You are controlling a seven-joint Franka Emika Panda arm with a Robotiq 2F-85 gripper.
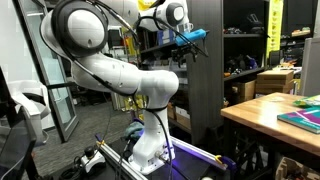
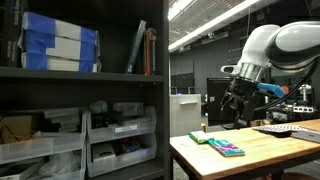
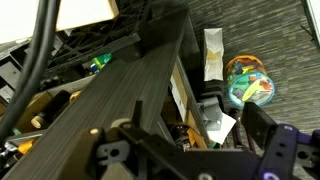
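Note:
My gripper (image 1: 190, 54) hangs high in front of the dark shelf unit, well above the floor and left of the wooden table. In the other exterior view the gripper (image 2: 233, 106) appears above the table's far side. Looking down in the wrist view, the two dark fingers of my gripper stand wide apart, open, with nothing held between them. A round container (image 3: 250, 82) of colourful items sits far below, near a pale strip (image 3: 214, 54).
On the wooden table (image 1: 262, 112) lies a teal and pink flat item (image 1: 300, 118), with a green one (image 2: 199, 137) behind it. The shelf unit (image 2: 136, 85) holds blue-white boxes (image 2: 60, 42) and clear bins (image 2: 122, 128). Cardboard boxes (image 1: 274, 80) stand behind the table.

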